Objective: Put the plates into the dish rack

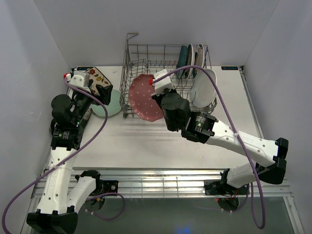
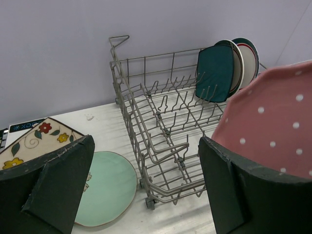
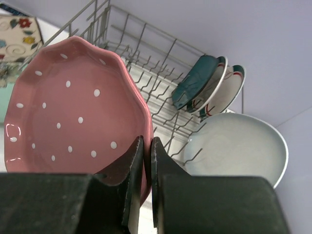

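A pink dotted plate [image 1: 144, 97] [image 3: 73, 112] hangs over the front left of the wire dish rack [image 1: 126, 78], my right gripper shut on its rim. My left gripper stands open left of the rack, nothing between its fingers, above a mint plate [image 1: 113, 105] and a flowered square plate [image 2: 61, 137]. At the rack's back right several plates [image 1: 190, 61] [image 3: 219, 90] stand on edge, one teal [image 2: 212, 73]. A large white plate [image 3: 234, 146] [image 1: 207, 90] leans at the rack's right front.
Grey walls [image 1: 34, 53] bound the white work surface [image 1: 234, 107] at the back and sides. The surface is bare right of the rack and along much of the front. The rack's middle rows of tines are empty.
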